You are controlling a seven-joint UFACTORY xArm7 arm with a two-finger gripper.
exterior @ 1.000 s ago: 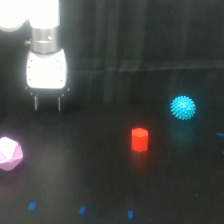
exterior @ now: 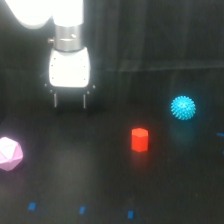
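My white gripper (exterior: 70,101) hangs at the upper left, its two thin fingers apart with nothing between them. Lower and to its right, a red block (exterior: 139,140) rests on the dark table, well apart from the fingers. A spiky cyan ball (exterior: 183,108) lies farther back on the right side. Close to the left edge sits a pink faceted ball (exterior: 9,153).
Small blue marks, among them one at the front left (exterior: 32,206) and one at the front centre right (exterior: 130,214), dot the table. Dark cloth (exterior: 150,50) hangs behind. Bare table lies between the objects.
The arm has shifted to the right by a small amount, the gripper still open and empty. The red block and both balls have stayed where they were.
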